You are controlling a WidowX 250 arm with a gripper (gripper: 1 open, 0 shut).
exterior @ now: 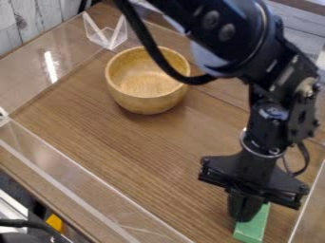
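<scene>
My black gripper (242,204) hangs low over the right front of the wooden tray, shut, its fingertips close together over a green block (252,226), partly covering it. The block lies at the bottom right edge, partly hidden under the gripper. Nothing shows between the fingers.
A wooden bowl (148,89) sits toward the back left. A clear plastic piece (108,28) is at the top left corner. The middle and left of the wooden surface (102,161) are bare. A pale raised edge runs along the right side.
</scene>
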